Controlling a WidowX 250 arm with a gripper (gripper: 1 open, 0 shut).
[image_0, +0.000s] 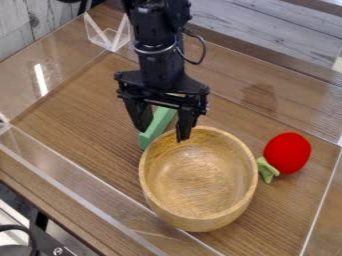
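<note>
A black robot gripper hangs in the centre of the camera view, open, its fingers pointing down on either side above a green object lying on the wooden table, partly hidden by the gripper. A tan round bowl sits just in front of it, below and to the right. A red round object with a green part lies to the right of the bowl.
A clear plastic container stands at the back left. The wooden table has free room on the left and behind the red object. A cable shows at the bottom left corner.
</note>
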